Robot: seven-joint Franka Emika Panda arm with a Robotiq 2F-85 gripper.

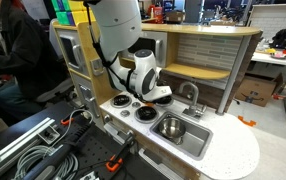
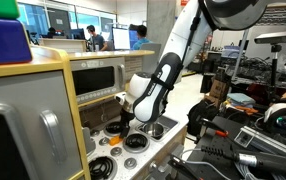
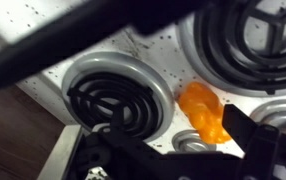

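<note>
An orange object (image 3: 204,112), soft or rounded in shape, lies between the coil burners in the wrist view. It also shows as an orange spot (image 2: 114,141) on the stovetop in exterior view 2. My gripper stands open above the stove, its dark fingers on either side of the lower part of the wrist view. Nothing is held between them. A black coil burner (image 3: 123,105) lies near the left finger. In exterior view 1 the gripper (image 1: 164,99) is over the back of the stove, small and partly hidden by the white arm.
Right of the stove is a sink (image 1: 197,152) with a metal pot (image 1: 175,129) in it and a tall faucet (image 1: 192,97) behind. White counter (image 1: 228,150) to the right is clear. A wooden shelf (image 1: 198,71) and a microwave (image 2: 95,78) overhang the back.
</note>
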